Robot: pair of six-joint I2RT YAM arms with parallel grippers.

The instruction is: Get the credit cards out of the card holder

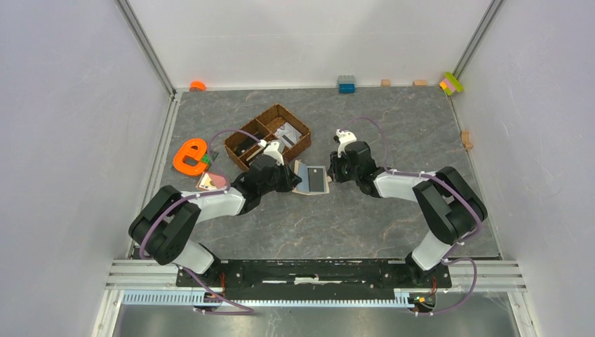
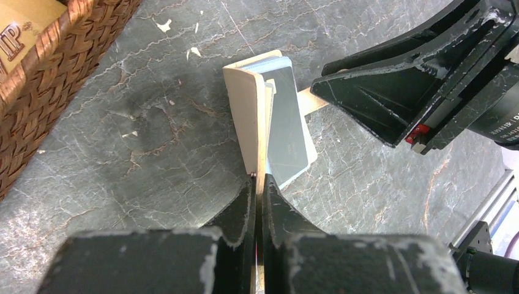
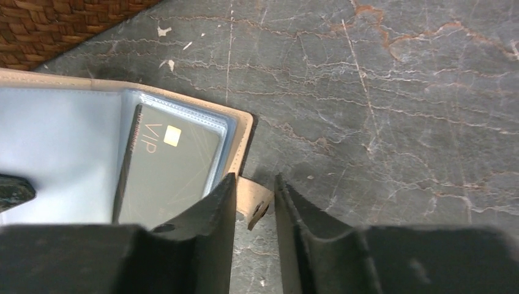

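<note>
The beige card holder (image 1: 317, 180) lies opened on the grey table between both grippers. A dark card marked VIP (image 3: 166, 162) sits in a clear sleeve on its right side. My left gripper is shut on the card holder's raised cover (image 2: 243, 110), holding it nearly upright. My right gripper is at the holder's right edge, fingers parted. The holder's beige closing tab (image 3: 251, 195) shows in the gap between its fingers, which do not appear closed on it.
A brown woven basket (image 1: 305, 144) with several items stands just behind the holder. To the left lie an orange letter-shaped toy (image 1: 184, 153) and a card-like piece (image 1: 212, 180). Table right of my right gripper is clear.
</note>
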